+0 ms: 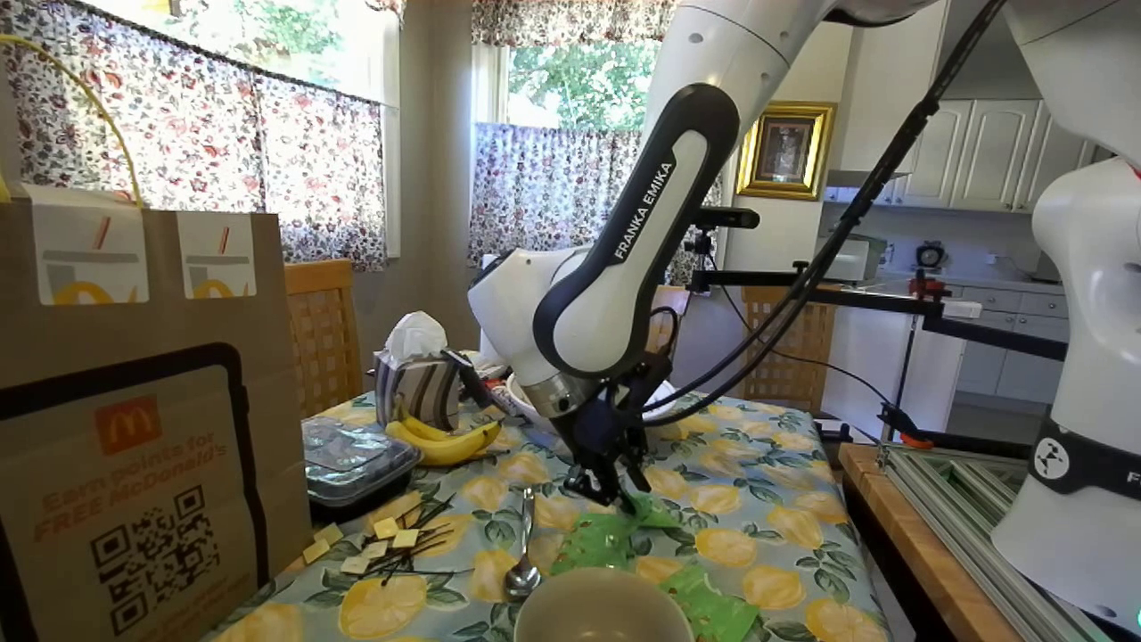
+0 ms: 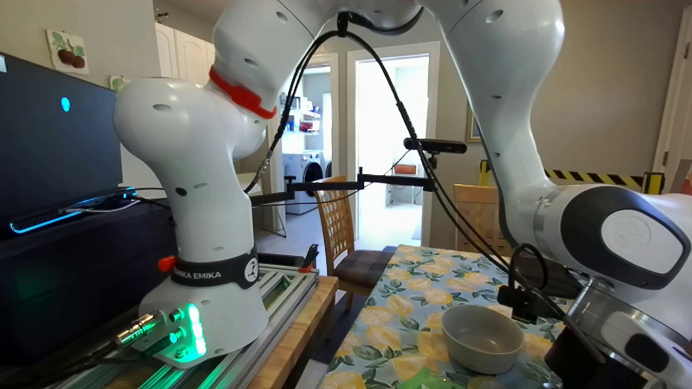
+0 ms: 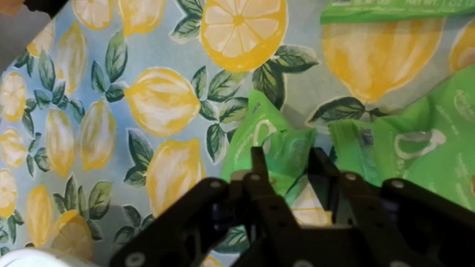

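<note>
In the wrist view a crumpled green packet (image 3: 286, 144) lies on the lemon-print cloth between the fingertips of my gripper. The fingers are part open, with a finger at either side of the packet; whether either touches it, I cannot tell. Close on the right is a second green packet (image 3: 414, 142), and a third green packet (image 3: 396, 15) shows at the top right edge. From exterior view 1, my gripper (image 1: 618, 494) points down, low over the table by the packets. A light bowl (image 1: 604, 610) stands at the front edge of that view.
A spoon (image 1: 524, 556) lies left of the packets. Farther left are small pale squares with dark sticks (image 1: 396, 540), a lidded container (image 1: 358, 465), bananas (image 1: 444, 440) and a tissue box (image 1: 417, 390). The cloth (image 1: 786, 503) to the right is clear.
</note>
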